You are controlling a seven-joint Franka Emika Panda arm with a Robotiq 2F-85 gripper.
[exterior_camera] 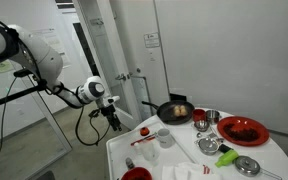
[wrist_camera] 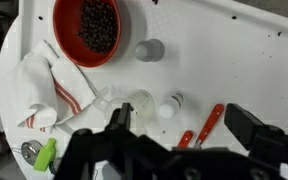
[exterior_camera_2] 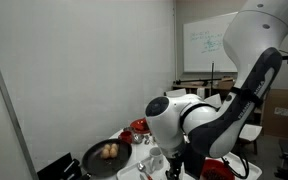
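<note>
My gripper is open in the wrist view, its dark fingers (wrist_camera: 122,134) spread apart over the white table, with nothing held between them. Below and between the fingers stand a small white-capped bottle (wrist_camera: 171,104) and a clear container (wrist_camera: 136,106). A red-handled tool (wrist_camera: 211,122) lies near the right finger. Further up are a grey shaker (wrist_camera: 149,50) and a red bowl (wrist_camera: 70,31) of dark beans. In exterior view 1 the gripper (exterior_camera: 116,122) hangs above the table's left edge. Exterior view 2 shows the arm (exterior_camera_2: 179,125) covering part of the table.
A striped cloth (wrist_camera: 56,86) lies right of the clear container. Toward the table's back are a black pan (exterior_camera: 174,111) with round items, a mug (exterior_camera: 164,138) and a tomato (exterior_camera: 144,131). A red plate (exterior_camera: 242,130), pot (exterior_camera: 247,165) and green item (exterior_camera: 227,158) occupy the right.
</note>
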